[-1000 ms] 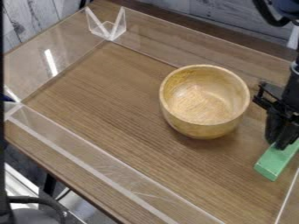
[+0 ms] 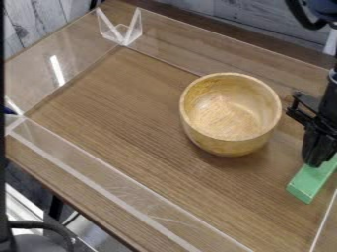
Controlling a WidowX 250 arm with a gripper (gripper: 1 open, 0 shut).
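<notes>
My black gripper (image 2: 310,154) comes in from the right edge, its tip down at the upper end of a green rectangular block (image 2: 310,181) on the wooden table. The gripper looks shut; whether anything is between its fingers is hidden at this angle. A round tan bowl (image 2: 230,112) sits left of the gripper, apart from it.
The wooden table (image 2: 125,148) is mostly clear on the left and front. A clear angular plastic piece (image 2: 120,28) stands at the back left. Dark cables or parts (image 2: 30,236) lie at the lower left edge.
</notes>
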